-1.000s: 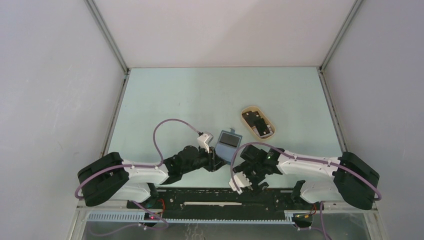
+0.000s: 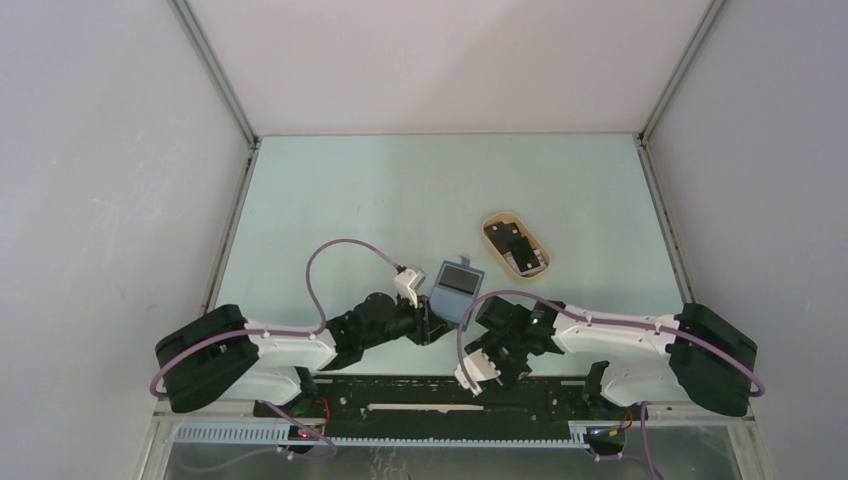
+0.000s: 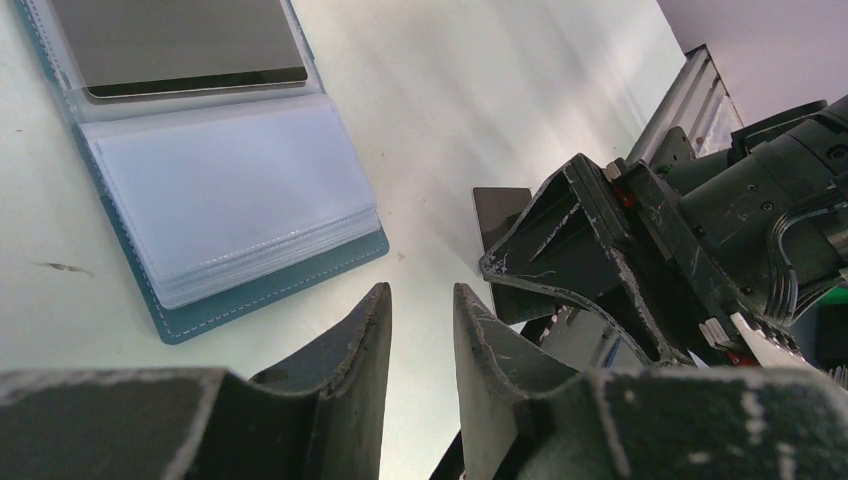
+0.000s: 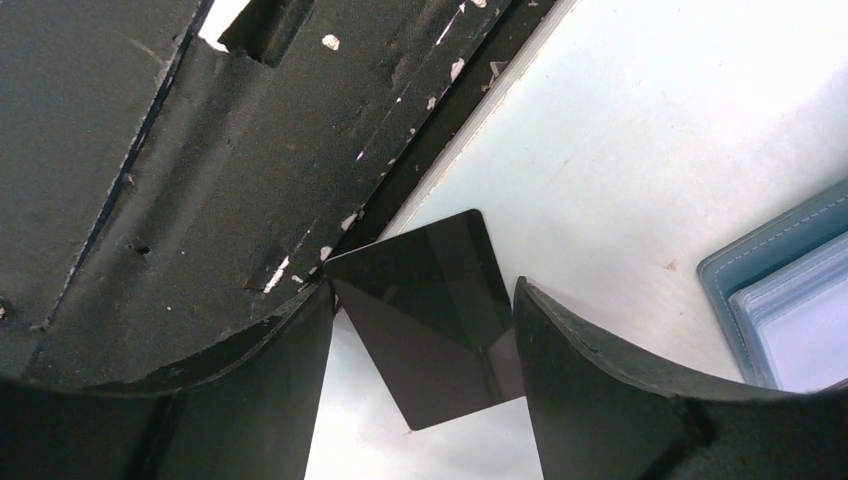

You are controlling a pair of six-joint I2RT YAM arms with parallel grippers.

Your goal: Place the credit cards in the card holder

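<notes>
The blue-grey card holder (image 2: 455, 292) lies between the arms; in the left wrist view its clear sleeves (image 3: 225, 190) show, a dark card in the upper one. My left gripper is part open beside the holder, nothing between its fingers. My right gripper is down at the table's front edge, its fingers on either side of a black card (image 4: 420, 350) lying there; whether it grips the card is unclear.
A tan tray (image 2: 543, 250) with several dark cards stands behind and right of the holder. The back and left of the table (image 2: 360, 190) are clear. A dark rail runs along the front edge.
My right gripper has shifted slightly toward the front edge and left compared with a second ago. The left arm and holder look unchanged.
</notes>
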